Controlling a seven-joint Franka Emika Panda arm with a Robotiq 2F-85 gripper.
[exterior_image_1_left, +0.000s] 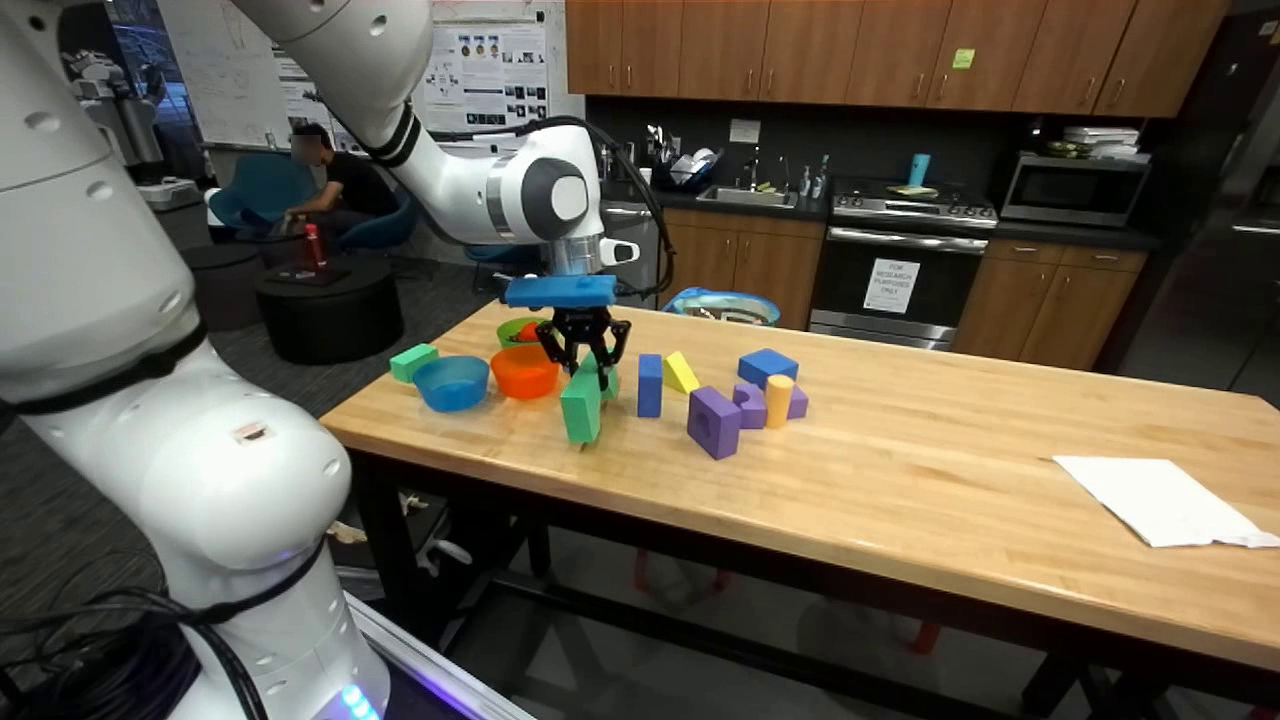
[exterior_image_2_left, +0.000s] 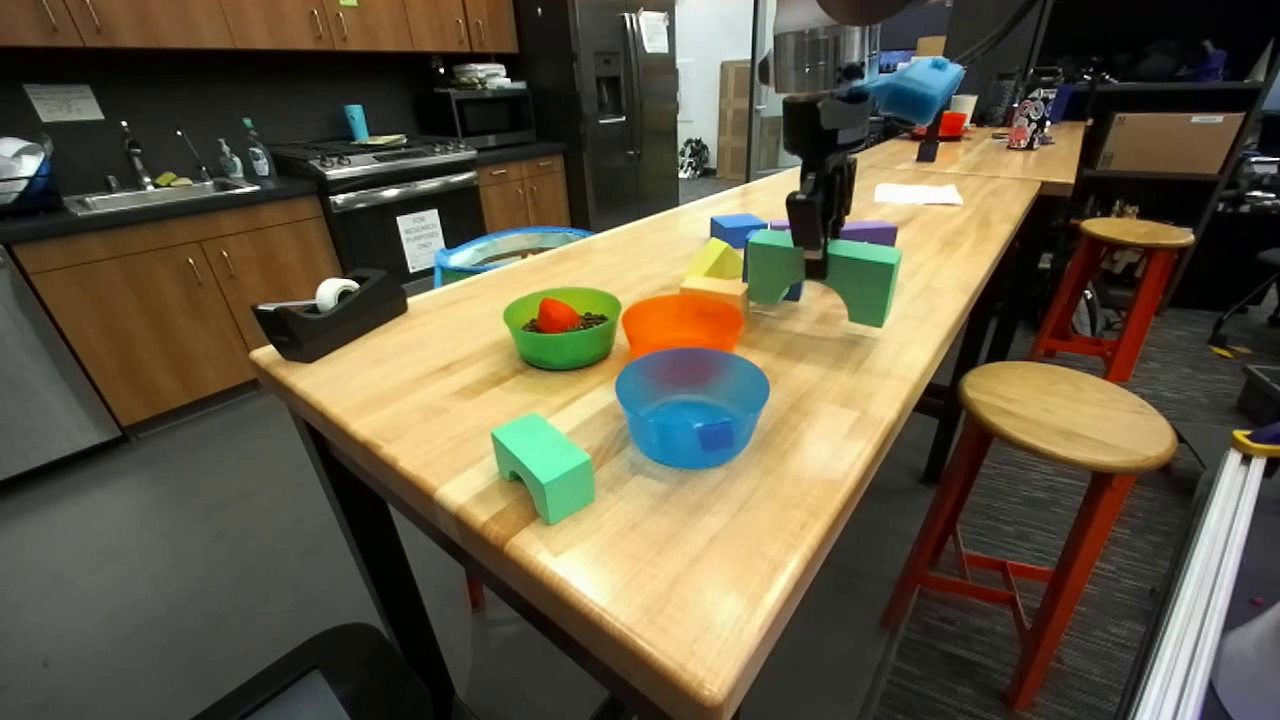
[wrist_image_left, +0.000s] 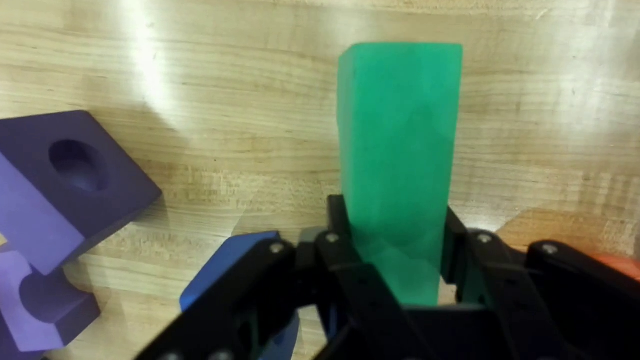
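Observation:
A green arch block (wrist_image_left: 402, 144) is held between the fingers of my gripper in the wrist view, its long face reaching out beyond them. In exterior view 2 my gripper (exterior_image_2_left: 816, 271) grasps it around the middle, and a leg of the arch block (exterior_image_2_left: 865, 283) shows on the right. From exterior view 1 the arch block (exterior_image_1_left: 582, 410) appears beside a standing blue block (exterior_image_1_left: 649, 385), under my gripper (exterior_image_1_left: 587, 364). Whether its lower side touches the table is hard to make out.
Orange (exterior_image_1_left: 525, 373), blue (exterior_image_1_left: 452, 384) and green (exterior_image_2_left: 561, 347) bowls stand close by, with another green arch (exterior_image_2_left: 543, 466) near the table end. Purple (exterior_image_1_left: 714, 422), yellow (exterior_image_1_left: 680, 372) and blue (exterior_image_1_left: 768, 366) blocks cluster on the other side. Beyond them, the table (exterior_image_1_left: 936, 444) is mostly clear.

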